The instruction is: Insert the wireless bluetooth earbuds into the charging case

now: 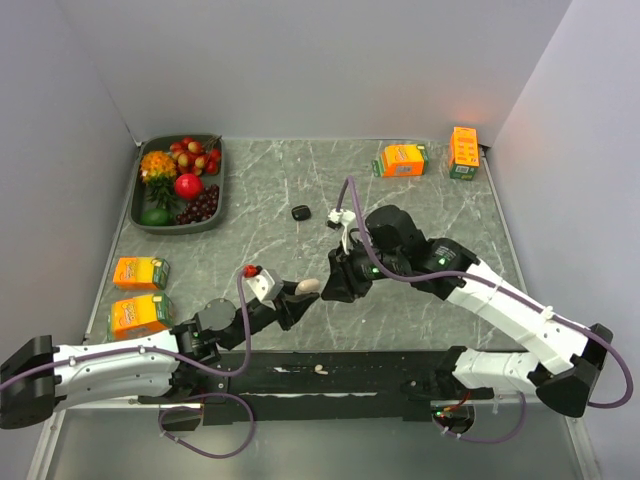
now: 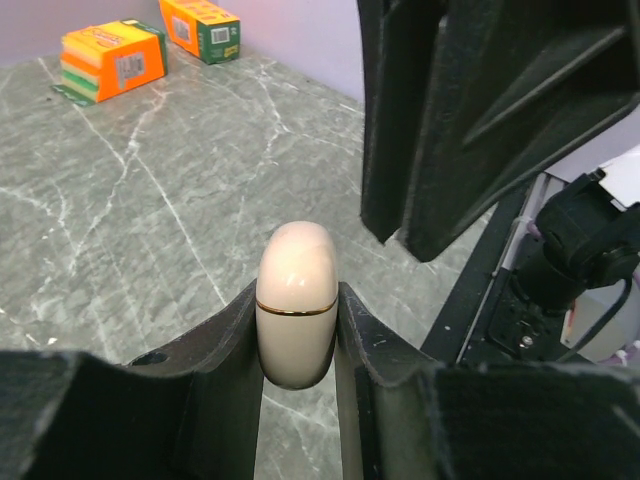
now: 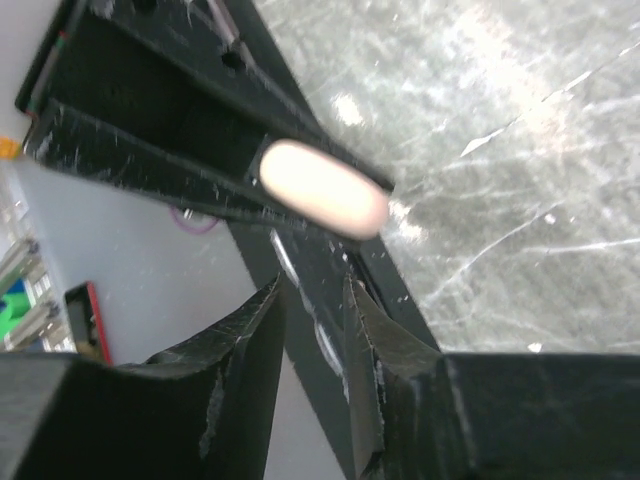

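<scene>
A pale pink oval earbud case with a gold seam line [image 2: 296, 300] is gripped in my left gripper [image 1: 296, 298], upright between its fingertips in the left wrist view; in the right wrist view it shows as a pink shape [image 3: 320, 188]. My right gripper [image 1: 340, 282] hangs just right of and above it, its dark fingers close by, apart from it in the right wrist view; its fingertips sit close together, and I cannot see anything between them. A small black object [image 1: 301, 213] lies on the marble table [image 1: 250, 260].
Orange boxes lie at the back right [image 1: 400, 160] and the left [image 1: 140, 272]. A tray of fruit [image 1: 140, 220] stands at the back left. The middle of the table is mostly clear; grey walls surround it.
</scene>
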